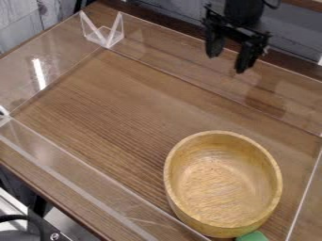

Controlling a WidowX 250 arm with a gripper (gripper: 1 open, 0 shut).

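At the top right of the camera view is my black gripper (231,42), over the back of the wooden tray, with its fingers pointing down and apart. I see nothing held between them. A large yellow oval bowl (221,198) sits at the lower right of the tray, well apart from the gripper.
A white wire-like or clear object (104,30) stands at the back left. A green item (251,235) peeks out below the bowl. The middle and left of the wooden floor (101,113) are clear. Clear walls edge the tray.
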